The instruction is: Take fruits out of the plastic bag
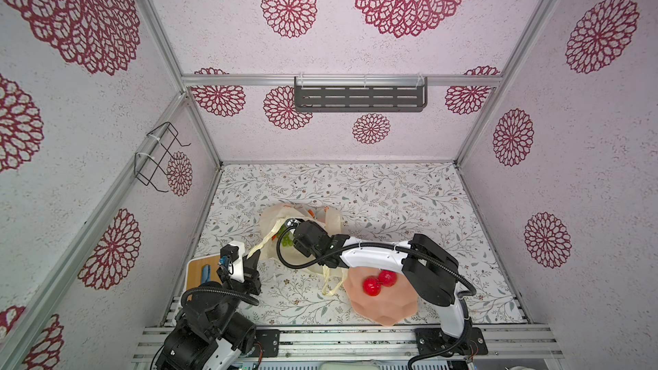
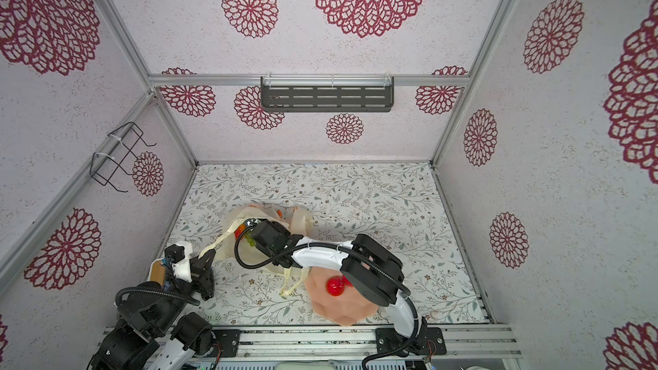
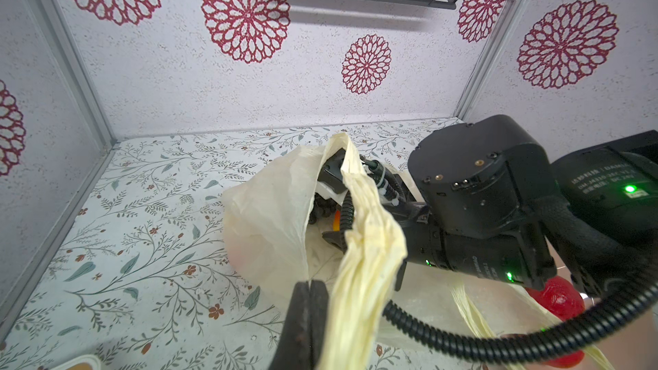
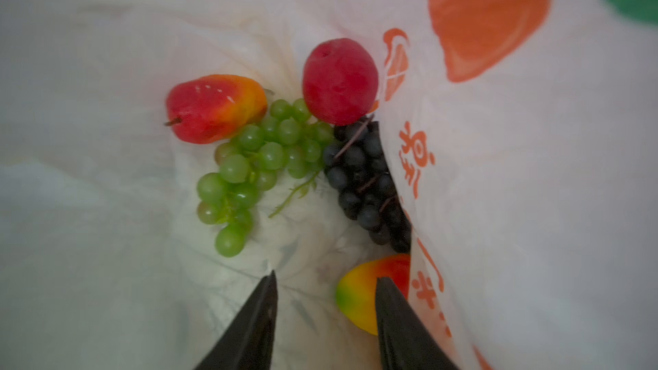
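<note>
The plastic bag (image 3: 260, 205) lies open on the table. My left gripper is shut at its cream handle (image 3: 370, 267), which stretches up to the bag. My right gripper reaches inside, fingers apart, nothing between them, above green grapes (image 4: 253, 150), dark grapes (image 4: 363, 185), a red round fruit (image 4: 339, 78), a red-yellow fruit (image 4: 209, 106) and a mango-like fruit (image 4: 366, 291), partly behind the bag's printed side.
A pink plate with two red fruits (image 1: 371, 286) sits at front right. A wooden board (image 1: 200, 267) lies at far left. The back of the table is clear.
</note>
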